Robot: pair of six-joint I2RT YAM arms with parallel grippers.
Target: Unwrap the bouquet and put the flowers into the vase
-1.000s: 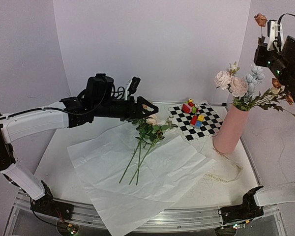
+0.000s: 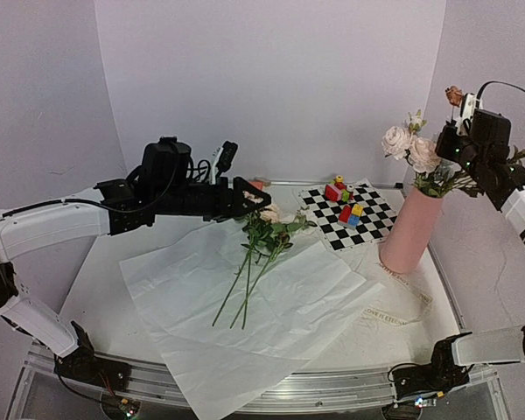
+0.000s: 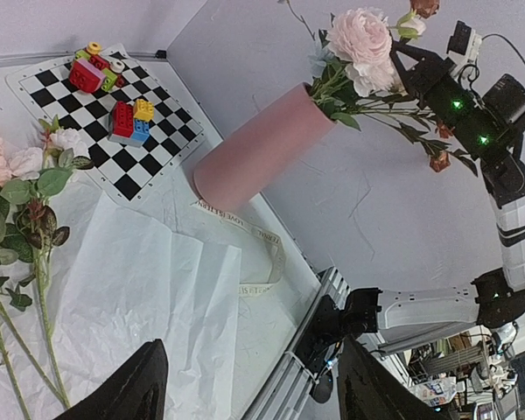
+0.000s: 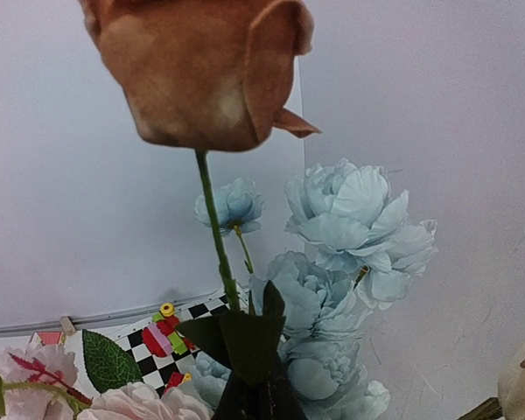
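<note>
The pink vase [image 2: 410, 232] stands at the table's right side, holding pale pink roses [image 2: 423, 155], blue flowers [image 4: 339, 206] and leafy stems. My right gripper [image 2: 444, 144] is just above the vase's flowers, shut on the stem of a brown-orange rose [image 4: 206, 74]. That bloom points upward in the right wrist view; its lower stem is hidden behind leaves and the dark fingertips. Over the far end of a small bunch of flowers [image 2: 271, 229] on white paper hovers my left gripper. Its fingers are wide apart, with nothing between them.
A checkered board [image 2: 350, 213] with toy bricks [image 2: 350, 215] lies between the bunch and the vase. White wrapping paper [image 2: 245, 350] covers the table's middle and front. A lettered ribbon [image 2: 394, 317] curls by the vase's base. Walls rise close behind and at the right.
My right gripper has come down and a little left with the brown-orange rose, closer over the vase. My left gripper has lowered slightly and shifted left. The bunch and the vase stay put.
</note>
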